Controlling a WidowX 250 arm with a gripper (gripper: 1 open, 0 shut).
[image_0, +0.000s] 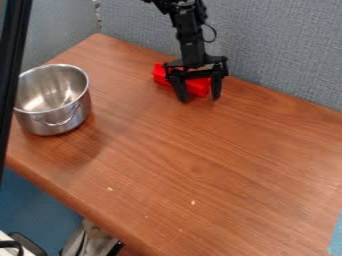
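Note:
My black gripper (199, 92) hangs down at the back of the wooden table, its two fingers around a red object (160, 73), which looks like folded cloth. The red object lies on the tabletop and is partly hidden by the gripper. The fingers stand apart on either side of part of it; whether they grip it is unclear.
A steel pot (52, 100) with a handle stands at the table's left edge. A grey padded wall (281, 50) runs behind the table. The middle, front and right of the wooden tabletop (227, 190) are clear.

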